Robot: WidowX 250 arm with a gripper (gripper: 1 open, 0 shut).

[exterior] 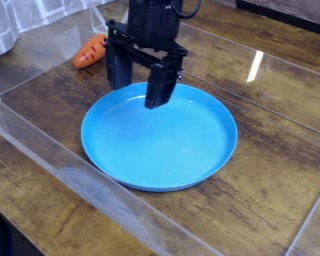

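The black gripper (139,72) stands open over the back of a blue plate (159,140), its fingers pointing down with nothing visible between them. An orange carrot (91,50) lies on the wooden surface at the upper left, just left of the gripper and partly behind it.
Bare wooden table (270,170) lies right of the plate and at the lower left. Clear plastic edging runs along the left side, and a crumpled clear item sits in the top left corner.
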